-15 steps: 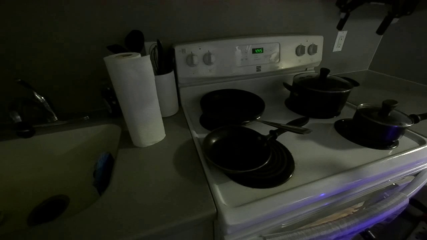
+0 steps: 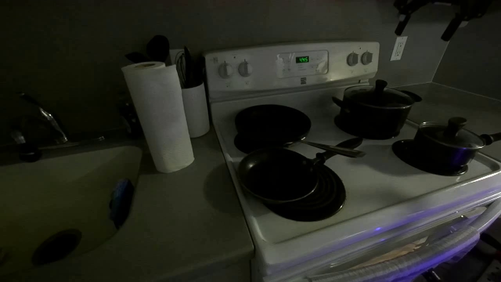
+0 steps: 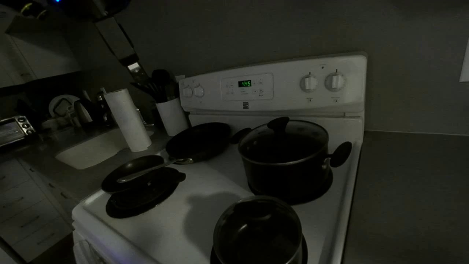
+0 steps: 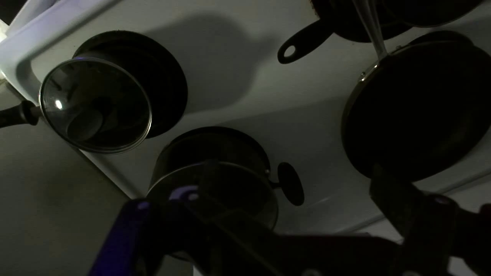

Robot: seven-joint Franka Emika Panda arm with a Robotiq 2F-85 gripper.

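Note:
My gripper [image 2: 424, 32] hangs at the upper right in exterior view 1, high above the stove, its two fingers wide apart with nothing between them. Below it on the back right burner stands the large lidded pot [image 2: 375, 115]. The small lidded saucepan [image 2: 441, 143] sits on the front right burner. On the left burners rest two dark frying pans, the rear pan [image 2: 272, 123] and the front pan [image 2: 279, 174]. In the wrist view, the gripper is open; its left finger overlaps the large pot [image 4: 221, 147] and its right one overlaps the rear pan [image 4: 414, 115].
A paper towel roll [image 2: 159, 117] and a white utensil holder [image 2: 196, 110] stand left of the stove, near the sink [image 2: 89, 162]. Pan handles cross the middle of the white stovetop [image 2: 371, 176].

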